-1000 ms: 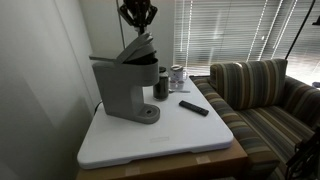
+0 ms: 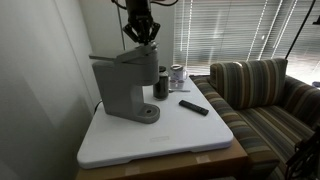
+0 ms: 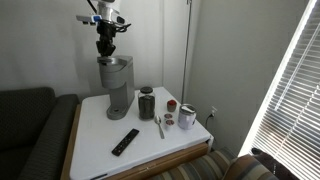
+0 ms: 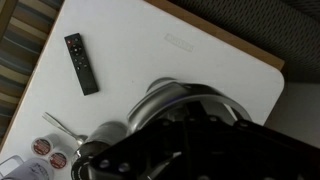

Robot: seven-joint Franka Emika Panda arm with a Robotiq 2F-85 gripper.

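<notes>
A grey single-cup coffee maker (image 2: 122, 90) stands upright on the white table. My gripper (image 2: 149, 42) points down at the front of its lid (image 2: 135, 53), shut, with nothing visible between its fingers; the fingertips appear to touch the lid. The lid lies low over the body, though I cannot tell whether it is fully closed. From the other side, the gripper (image 3: 105, 48) sits right over the machine's top (image 3: 116, 66). In the wrist view the silver rim of the machine (image 4: 165, 95) curves under the dark gripper, whose fingertips are hard to make out.
On the white table (image 3: 95, 150) are a black remote (image 3: 125, 142), a dark jar (image 3: 146, 104), a spoon (image 3: 159, 127), small pods (image 3: 169, 121) and a white mug (image 3: 187, 117). The table front is clear. A striped sofa (image 2: 250, 85) stands alongside.
The lid has tilted down from a partly raised position onto the machine's top. My gripper has moved down and slightly toward the machine's front with it.
</notes>
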